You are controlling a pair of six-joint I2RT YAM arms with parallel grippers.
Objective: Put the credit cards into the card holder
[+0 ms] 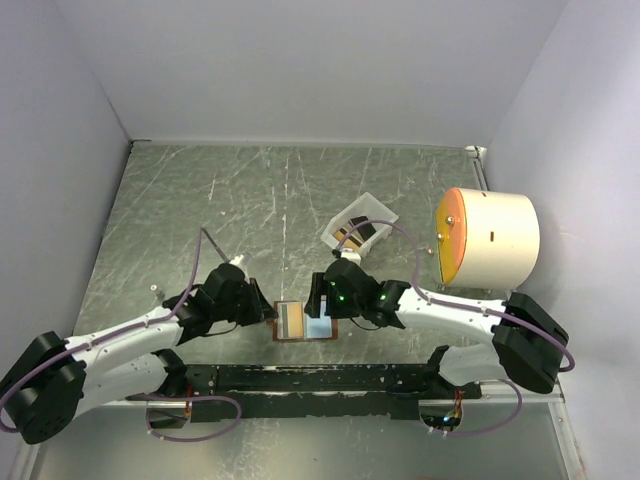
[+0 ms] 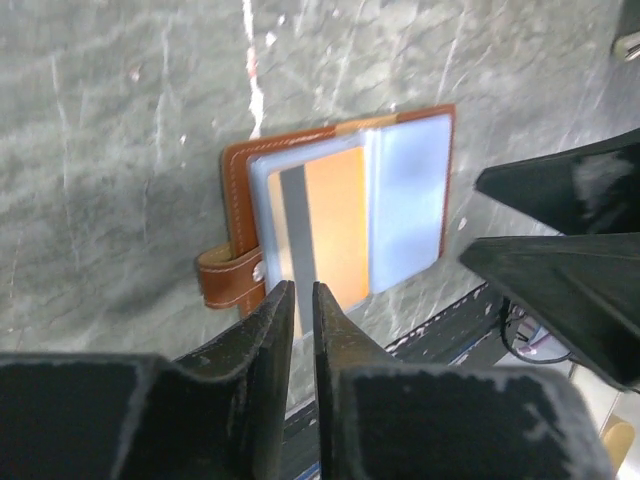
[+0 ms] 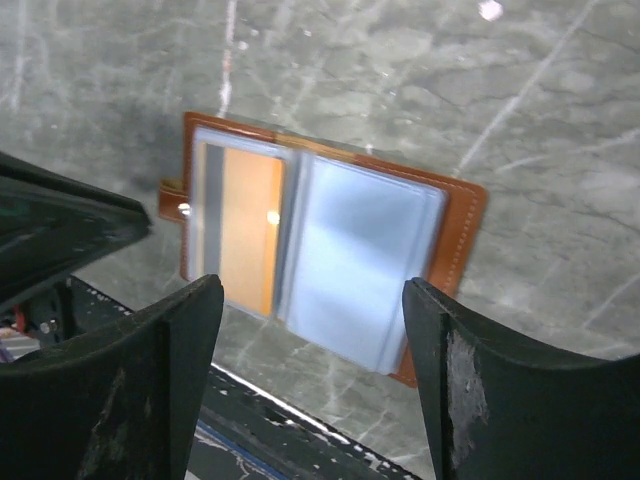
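The open brown card holder [image 1: 306, 337] lies flat near the table's front. An orange card with a dark grey stripe [image 2: 335, 215] sits in its left clear sleeve; the right sleeve [image 3: 360, 255] shows only pale blue. My left gripper is slightly open at the holder's left part, a narrow gap between its fingers and nothing held. Over the holder's right half, my right gripper is part open and empty. In the left wrist view the right gripper's fingers [image 2: 545, 195] come in from the right. More cards [image 1: 350, 236] lie in the white tray [image 1: 381, 208].
A cream and orange cylindrical case [image 1: 497, 238] stands at the right of the table. The table [image 1: 180, 215] is clear at the left and back. A black bar [image 1: 310, 378] runs along the front edge.
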